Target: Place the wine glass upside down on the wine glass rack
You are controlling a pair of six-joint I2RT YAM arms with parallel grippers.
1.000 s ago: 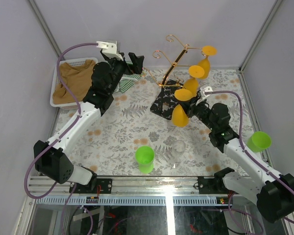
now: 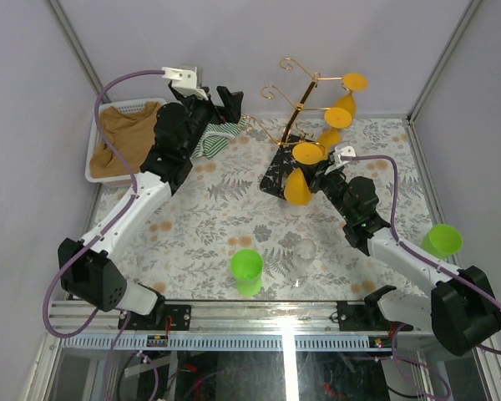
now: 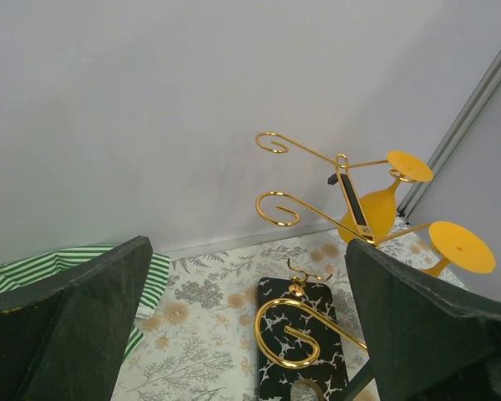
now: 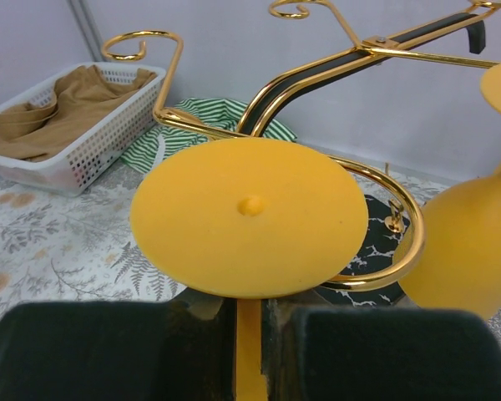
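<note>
A gold rack (image 2: 297,109) on a black base holds yellow wine glasses upside down on its upper arms (image 2: 344,104). My right gripper (image 2: 316,174) is shut on the stem of a yellow wine glass (image 2: 297,189), foot up, at the lowest rack loop; in the right wrist view its round foot (image 4: 249,225) sits against the gold loop, the bowl hidden below. My left gripper (image 2: 230,102) stands open above the back left, beside the rack, with nothing between its fingers.
Basket with brown cloth (image 2: 95,154) at back left, striped cloth (image 2: 213,140) beside it. Green cups (image 2: 246,271) (image 2: 442,241) stand at front centre and right. A clear glass (image 2: 303,259) is at the front; the middle left table is free.
My right gripper and its glass moved left toward the rack loop over the last second. The left arm has not moved.
</note>
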